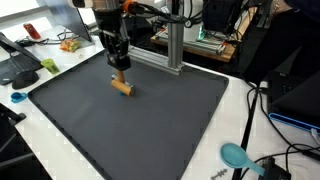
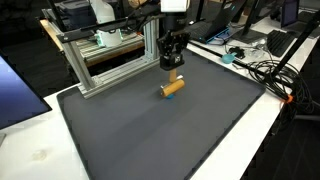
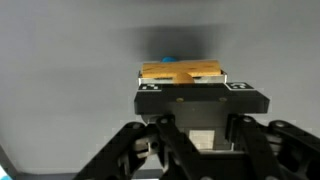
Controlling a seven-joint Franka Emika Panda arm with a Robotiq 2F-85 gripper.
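A light-wood mallet-like piece, with a cylindrical head and a short upright handle, hangs from my gripper. The fingers are shut on the handle, above the head. In the wrist view the wooden head lies crosswise just beyond the fingers. A small blue object is on the dark mat right under or beside the head; most of it is hidden, and only a bit of blue peeks out in the wrist view. Whether head and blue object touch, I cannot tell.
The dark grey mat is mostly bare in front and to the sides. Behind the gripper stands a silver metal frame. A green item and a blue round item lie off the mat at the left.
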